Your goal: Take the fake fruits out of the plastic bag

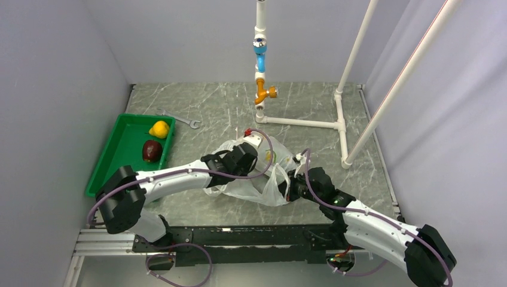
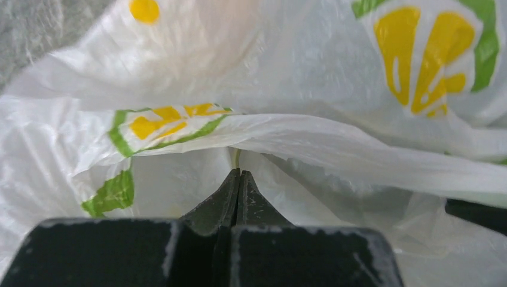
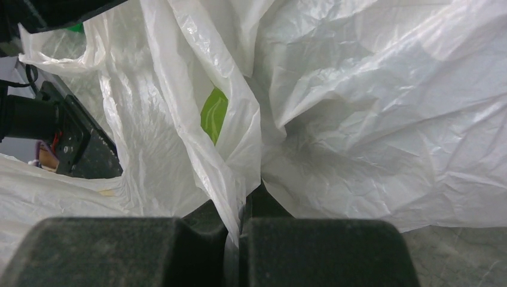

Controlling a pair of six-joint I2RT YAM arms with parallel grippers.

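Note:
The white plastic bag (image 1: 239,189) with green and yellow print lies crumpled mid-table. Inside its mouth my left gripper is shut, its fingertips together with nothing between them. Just beyond the tips, outside the fingers, shows a thin pale stem (image 2: 237,158); the melon it belongs to is hidden by the plastic. My right gripper is shut on a gathered fold of the bag at its right side. A yellow fruit (image 1: 159,129) and a dark red fruit (image 1: 152,150) lie in the green tray (image 1: 95,180) on the left.
A wrench (image 1: 179,119) lies beside the tray's back right corner. White pipes (image 1: 302,122) with a blue valve (image 1: 260,50) and an orange tap (image 1: 261,91) stand behind and right of the bag. The tray's middle is bare.

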